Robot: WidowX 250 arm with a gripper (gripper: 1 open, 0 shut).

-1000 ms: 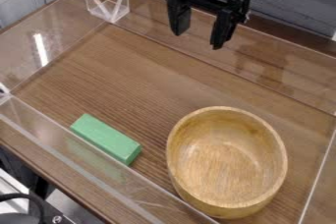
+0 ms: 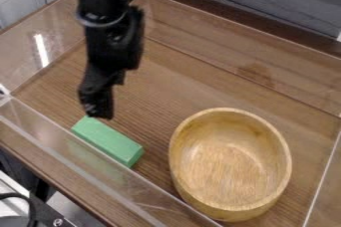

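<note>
My gripper [image 2: 112,100] hangs down over the left part of the wooden table, open, with dark fingers. Just below it a green rectangular block [image 2: 107,141] lies on the table. A light yellow wooden bowl [image 2: 229,199] stands at the lower right, apart from the gripper and the block.
The middle and back right of the wooden table [image 2: 240,72] are bare. A grey plank wall [image 2: 253,7] runs along the back. Clear edging runs along the front left, with a dark cable at the bottom left corner.
My gripper has moved from the back of the table toward the front left and down, to just above the green block. The block and bowl have not moved.
</note>
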